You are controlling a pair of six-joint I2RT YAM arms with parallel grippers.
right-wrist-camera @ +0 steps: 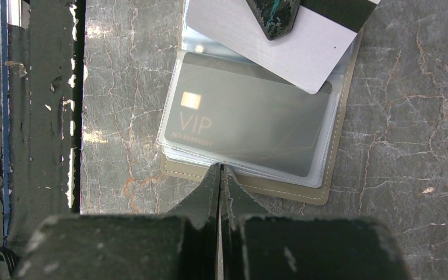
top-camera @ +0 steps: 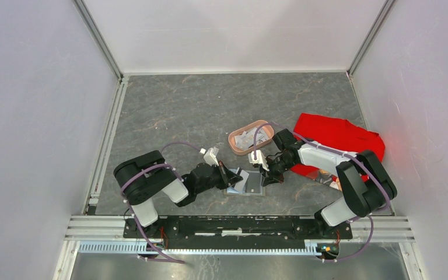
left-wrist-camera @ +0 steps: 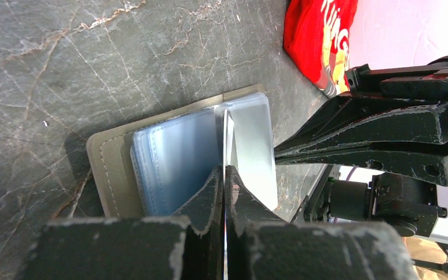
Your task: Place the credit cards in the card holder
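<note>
The card holder [top-camera: 255,193] lies opened flat on the table, its beige cover [right-wrist-camera: 178,169] showing around the clear sleeves. A grey VIP card [right-wrist-camera: 239,125] sits in one sleeve in the right wrist view. My left gripper is shut on a white card with a black stripe, seen edge-on in the left wrist view. That card is tilted over the holder's fold, a corner overlapping the VIP card's sleeve; whether it is inside a pocket I cannot tell. My right gripper is shut at the sleeves' outer edge; anything thin between its fingers does not show.
A pink basket [top-camera: 233,143] with several cards stands behind the holder. Red cloth [top-camera: 332,131] lies at the right. Both arms reach in close together over the holder. The table's back and left areas are free.
</note>
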